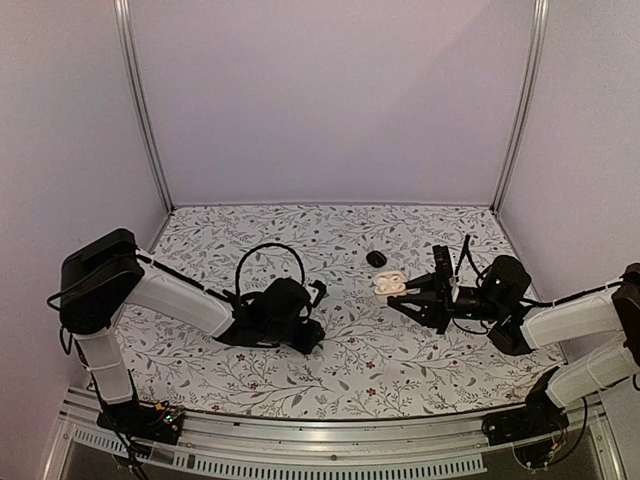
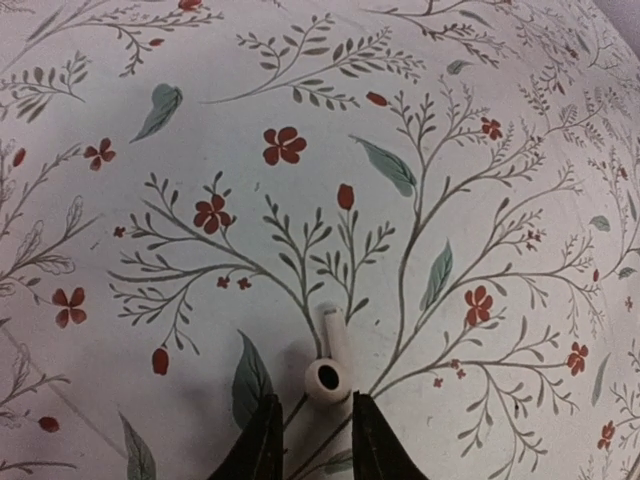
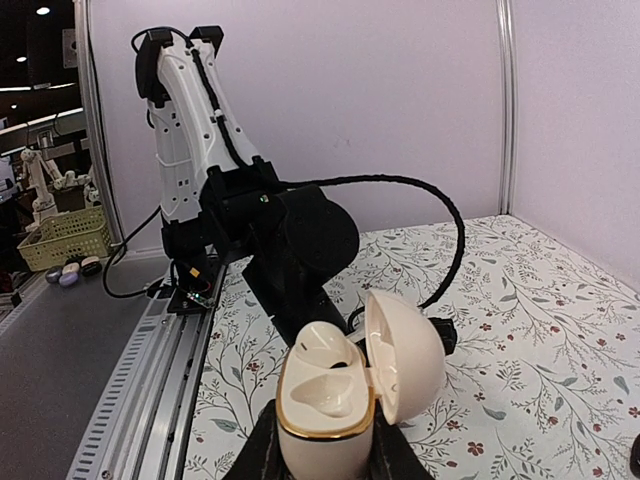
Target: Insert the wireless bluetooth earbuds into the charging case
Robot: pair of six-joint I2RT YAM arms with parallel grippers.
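Observation:
A white earbud (image 2: 326, 376) is just off my left fingertips, against the floral mat in the left wrist view, stem pointing away from me. My left gripper is low just behind it, its fingers parted around the near side, nothing clearly held. My right gripper is shut on the white charging case (image 3: 325, 398), held upright with its lid (image 3: 408, 355) open. Inside the case something white shows at the back slot; whether it is an earbud is unclear. In the top view the case sits right of centre, raised in the right gripper.
A small dark object (image 1: 376, 258) lies on the mat behind the case. Walls enclose the back and sides, and a metal rail (image 1: 330, 430) runs along the front edge. The middle and back of the mat (image 1: 320, 230) are mostly clear.

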